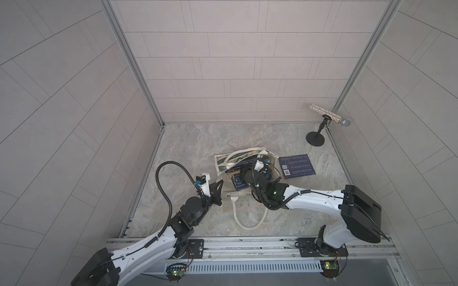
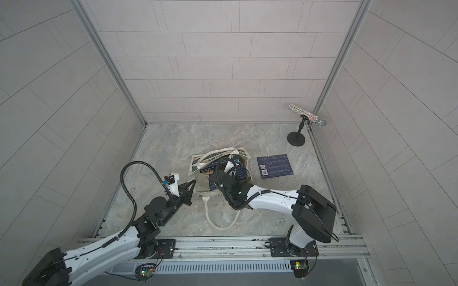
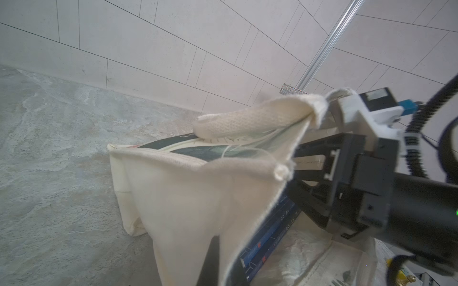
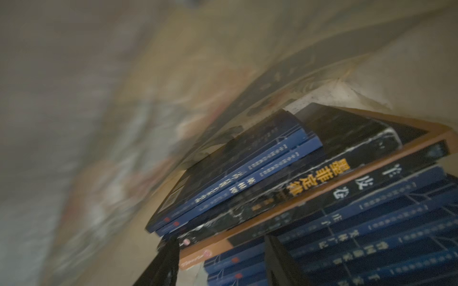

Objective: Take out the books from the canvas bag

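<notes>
A cream canvas bag (image 1: 221, 162) lies on the marble floor, its mouth full of stacked books (image 4: 310, 178), mostly blue-spined, plus black and orange ones. One dark-blue book (image 1: 296, 165) lies outside, to the bag's right. My right gripper is inside the bag's mouth over the books, fingers apart with nothing visible between them; from the top views the arm hides much of the stack. My left gripper (image 1: 219, 190) is shut on the bag's left front edge, with fabric between its fingers; bag fabric fills much of the left wrist view.
A sparkly microphone (image 1: 329, 114) on a black stand (image 1: 315, 138) is at the back right. A bag strap (image 1: 248, 226) loops onto the front floor. Floor is clear at back left and left; walls enclose the sides and back.
</notes>
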